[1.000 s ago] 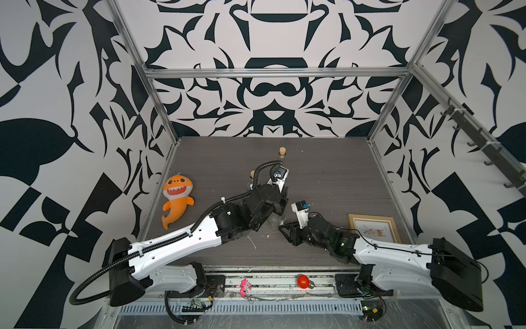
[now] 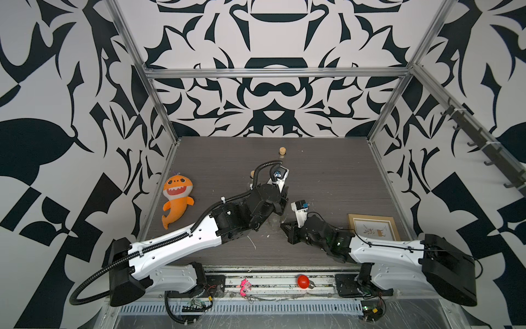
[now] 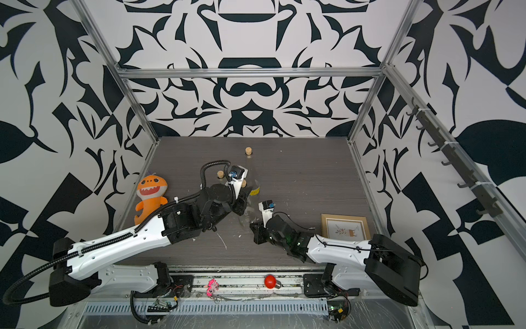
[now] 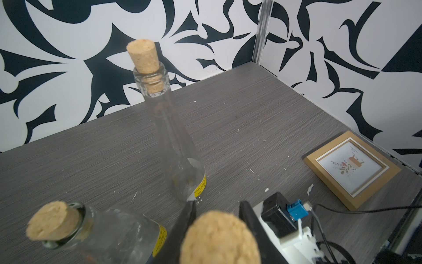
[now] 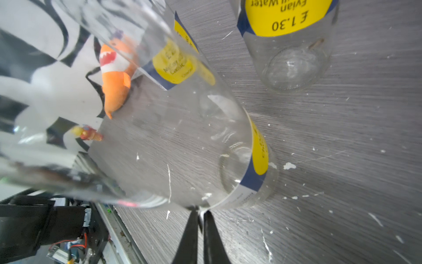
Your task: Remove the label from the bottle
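Observation:
My left gripper (image 2: 280, 200) grips the cork-topped neck of a clear bottle; the cork (image 4: 219, 237) fills the bottom of the left wrist view between its fingers. The bottle stands below with a yellow, blue and white label (image 5: 259, 149) near its base. My right gripper is low beside that bottle, its blurred fingertips at the label's lower edge; whether they pinch it is unclear. Two other corked bottles stand behind, one (image 4: 171, 136) farther back, another (image 4: 114, 233) to the left, both with yellow labels.
An orange plush shark (image 2: 177, 203) lies at the left of the table. A framed picture (image 2: 372, 227) lies at the front right. The back right of the table (image 2: 334, 170) is clear apart from small scraps.
My right gripper and arm have shifted slightly over the last second, the elbow moving a little back to the left. The left arm has not visibly moved.

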